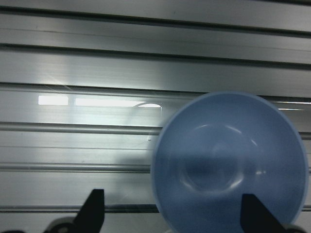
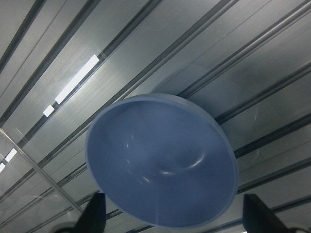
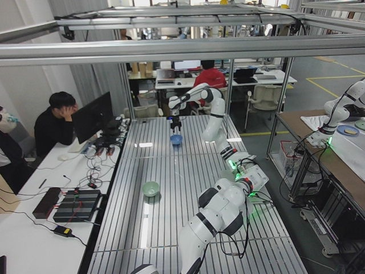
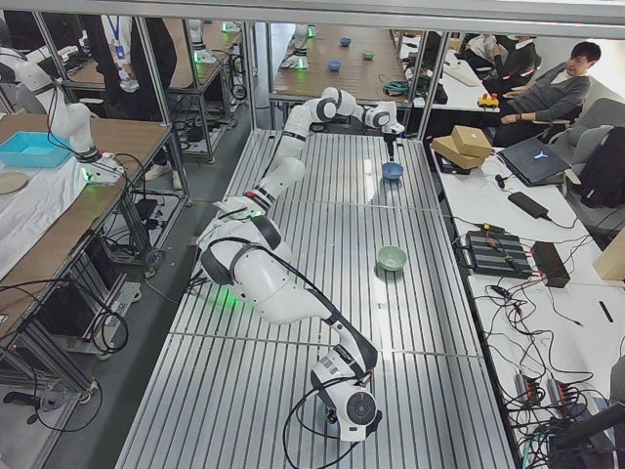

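Note:
A blue bowl (image 4: 393, 172) (image 1: 228, 145) sits under my left gripper (image 4: 391, 151) at the far end in the camera right view; its rim lies between the open fingers. Another blue bowl (image 3: 176, 140) (image 2: 160, 155) is below my right gripper (image 3: 175, 127), at the far end in the camera left view. The right fingers stand open, with the bowl between and beyond them in the wrist view. Whether either gripper touches its bowl cannot be told. A green bowl (image 3: 150, 189) (image 4: 392, 258) rests mid-table, away from both grippers.
The slatted metal table (image 3: 137, 228) is clear around the bowls. A white side table (image 3: 23, 240) with electronics and cables runs along it, with people seated beside. Metal frame posts and beams surround the workspace.

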